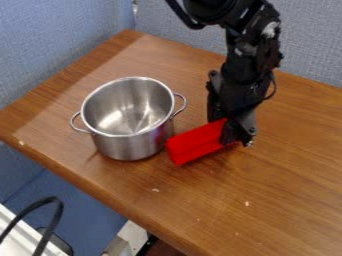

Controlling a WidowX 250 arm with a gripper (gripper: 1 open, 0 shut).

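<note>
My black gripper (pixel 233 128) reaches down from the top, shut on the right end of a red block (pixel 194 144), which lies low at the wooden table's surface, angled toward the lower left. Just left of the block stands a steel pot (pixel 127 118) with two wire handles; the block's left end is close by its right side, and whether they touch is hard to tell.
The wooden table (pixel 267 210) is clear on the right and at the back left. Its left and front edge runs past the pot, with blue floor, a white object and a black cable beyond at lower left.
</note>
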